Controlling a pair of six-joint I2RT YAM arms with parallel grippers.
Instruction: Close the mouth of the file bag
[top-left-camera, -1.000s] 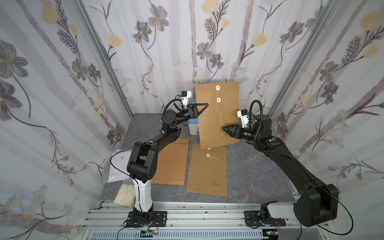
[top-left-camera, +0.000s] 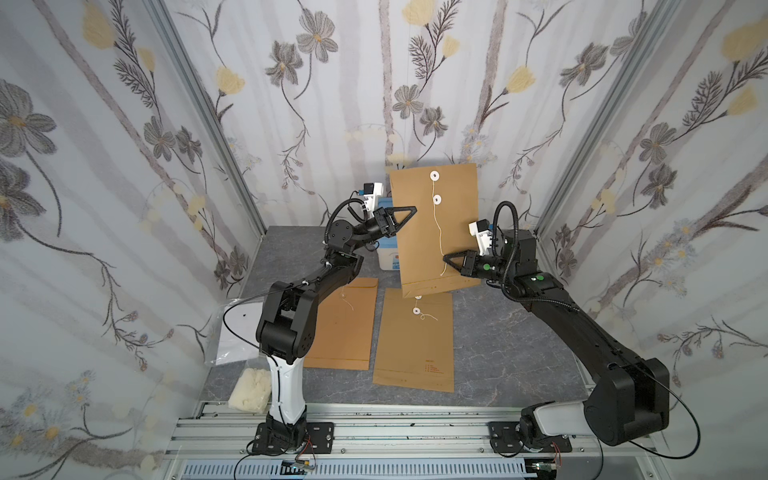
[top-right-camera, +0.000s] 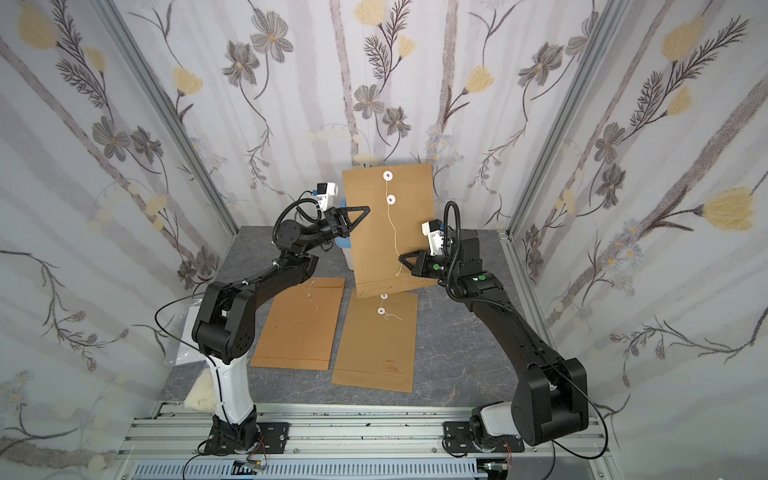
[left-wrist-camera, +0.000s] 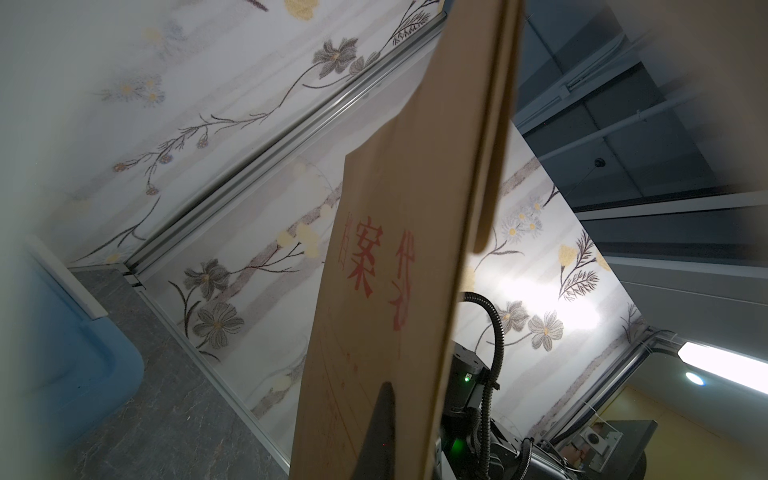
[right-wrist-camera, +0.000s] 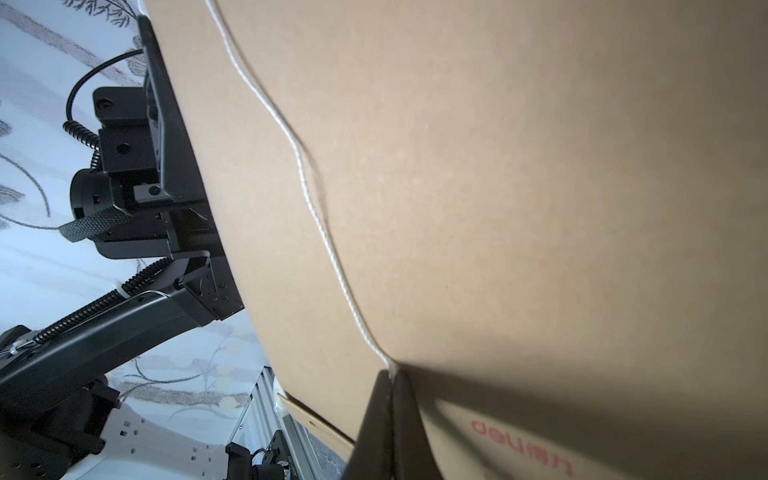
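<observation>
The brown file bag (top-left-camera: 416, 232) is held up off the table, its front facing the top cameras. Two white round buttons (top-left-camera: 434, 175) (top-left-camera: 437, 200) sit one above the other near its top, and a white string (right-wrist-camera: 304, 176) hangs from them down the front. My left gripper (top-left-camera: 415, 209) is shut on the bag's left side edge; in the left wrist view the bag (left-wrist-camera: 400, 240) is seen almost edge-on. Low on the bag's front, my right gripper is shut on the string, which runs into its fingertips. A short tail dangles below them.
Two more brown file bags (top-left-camera: 344, 328) (top-left-camera: 416, 352) lie flat on the table. Behind the raised bag stands a blue-lidded box (top-left-camera: 387, 254), partly hidden. A clear plastic sleeve (top-left-camera: 236, 336) and a fluffy pale block (top-left-camera: 250, 390) lie at left. The table's right side is bare.
My right gripper has shifted slightly left and turned a little, staying by the lower string. The left gripper and the raised bag have hardly moved.
</observation>
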